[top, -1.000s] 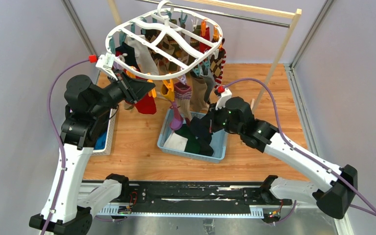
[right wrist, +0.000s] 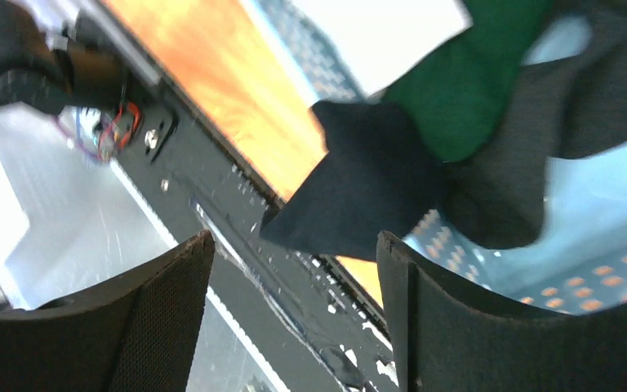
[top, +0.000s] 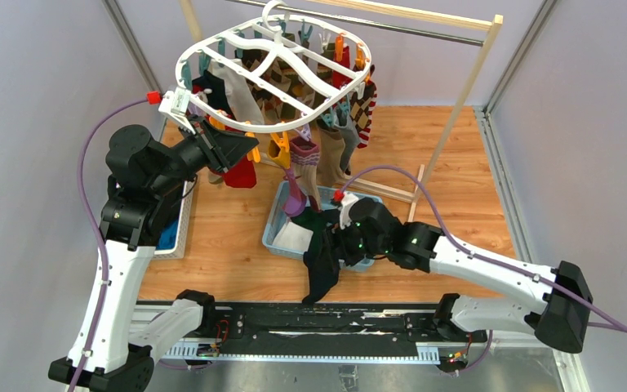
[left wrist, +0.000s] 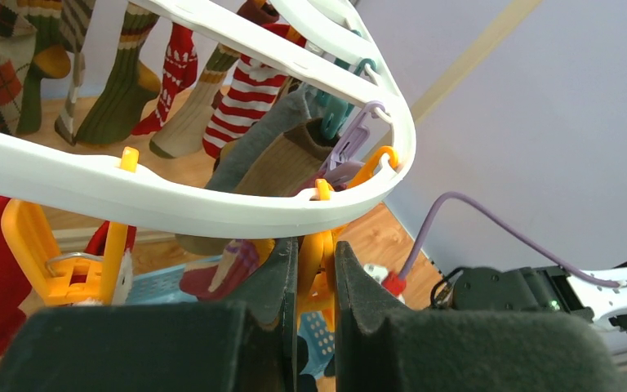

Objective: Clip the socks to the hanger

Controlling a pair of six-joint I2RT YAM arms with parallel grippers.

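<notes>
Beneath the hanger's near edge, my left gripper is shut on an orange clip (left wrist: 317, 282). The white hanger (top: 277, 126) carries several socks on coloured clips, among them a red sock (top: 240, 173) and a mustard and purple sock (top: 295, 196). A dark sock (top: 320, 273) drapes over the near side of the blue basket (top: 271, 231) onto the floor. My right gripper stands open above it; in the right wrist view, the sock (right wrist: 367, 184) lies beyond the fingertips, with nothing between them.
More dark fabric and a white piece (top: 293, 237) lie in the blue basket. A white basket (top: 181, 233) stands partly behind the left arm. The wooden rack (top: 449, 122) rises at the right; wooden floor beyond the blue basket is clear.
My right gripper moved left and toward the near side, over the basket. The dark sock, earlier bunched near it in the basket, now extends over the near rim. The left arm stayed still.
</notes>
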